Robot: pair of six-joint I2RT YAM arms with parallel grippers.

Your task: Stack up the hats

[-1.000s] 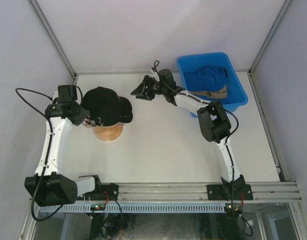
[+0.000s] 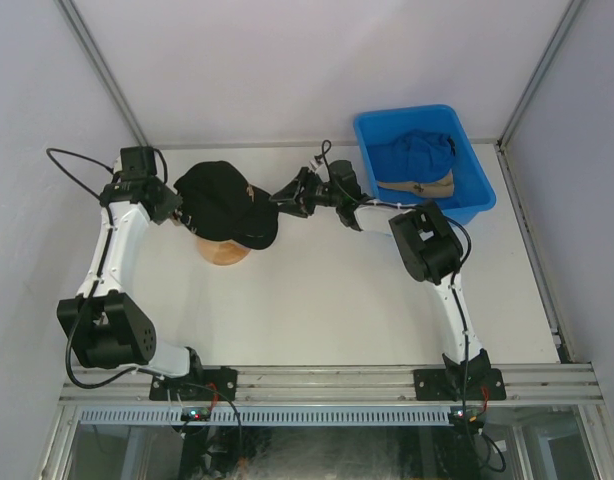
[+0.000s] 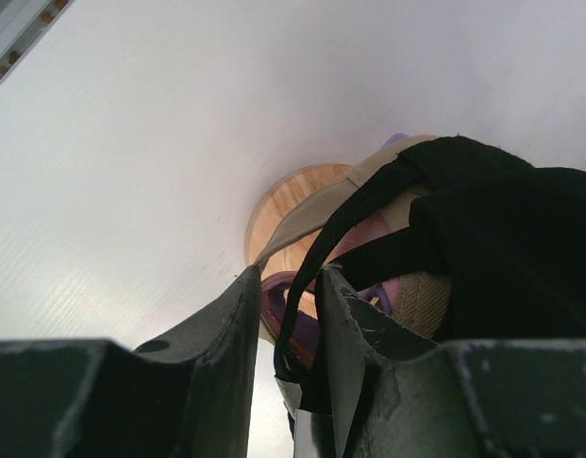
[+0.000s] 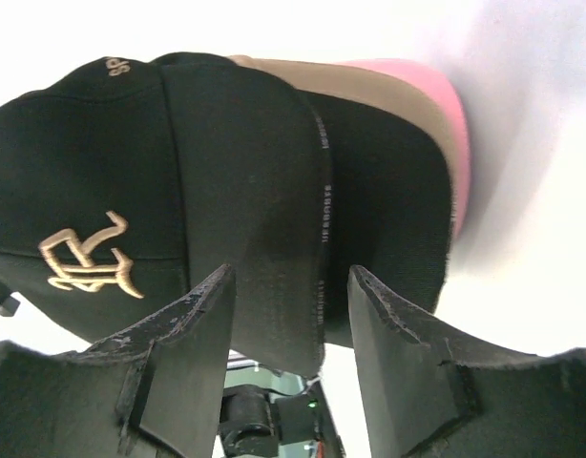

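Observation:
A black hat (image 2: 215,197) with a gold emblem lies tilted over a beige hat (image 4: 379,91) and a pink hat (image 4: 449,107). Under them is a round wooden base (image 2: 222,252). At the hat's back, my left gripper is part open, with the black strap (image 3: 322,243) running through the gap between its fingers; some bare space shows beside the strap. On the brim side, my right gripper stands open, the black brim (image 4: 393,205) seen beyond and between its fingertips. Whether they touch the brim is unclear.
At the back right sits a blue bin (image 2: 474,185) holding a blue hat (image 2: 419,155) and a tan brim (image 2: 427,188). The middle and front of the white table (image 2: 307,310) are clear.
Over the last second the black hat and my left gripper shifted toward the back and slightly right. My right gripper came forward, nearer the brim.

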